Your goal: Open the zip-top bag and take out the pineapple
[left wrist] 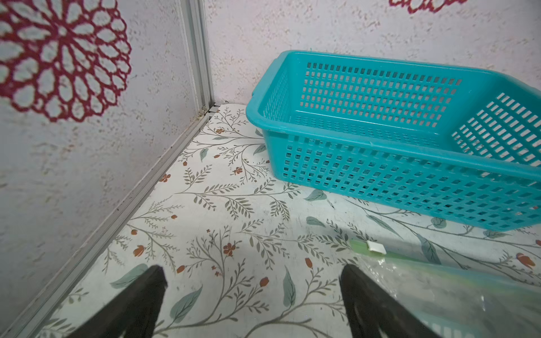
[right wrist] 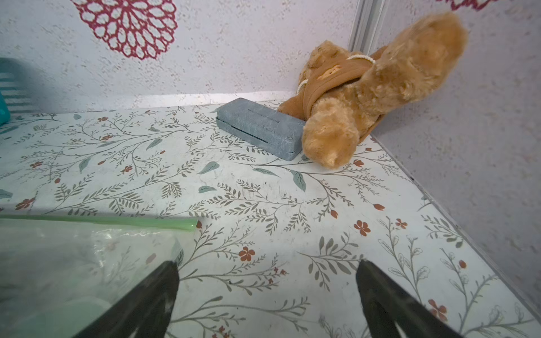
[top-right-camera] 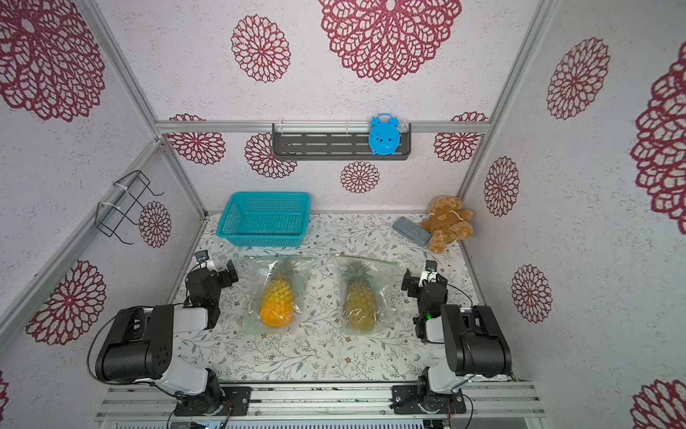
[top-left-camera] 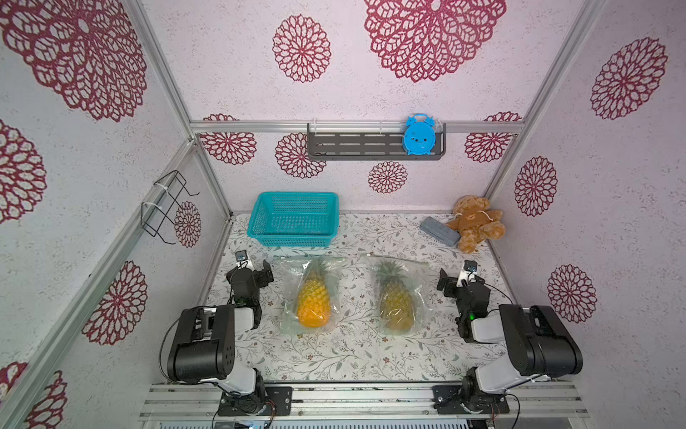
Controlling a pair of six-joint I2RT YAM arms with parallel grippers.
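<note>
Two clear zip top bags lie on the patterned table, both zips along their back edges. The left bag holds a bright yellow pineapple (top-left-camera: 313, 300), the right one a duller olive pineapple (top-left-camera: 396, 304). My left gripper is open just left of the left bag, whose zip strip (left wrist: 428, 264) shows at lower right in the left wrist view. My right gripper stands open just right of the right bag, whose green zip (right wrist: 112, 221) shows in the right wrist view. Nothing is between either gripper's fingers.
A teal basket (top-left-camera: 293, 238) sits at the back left. A grey case (top-left-camera: 439, 231) and a brown teddy bear (top-left-camera: 475, 218) lie at the back right. A shelf (top-left-camera: 357, 155) with a blue clock (top-left-camera: 418, 137) is on the back wall. The table's front middle is clear.
</note>
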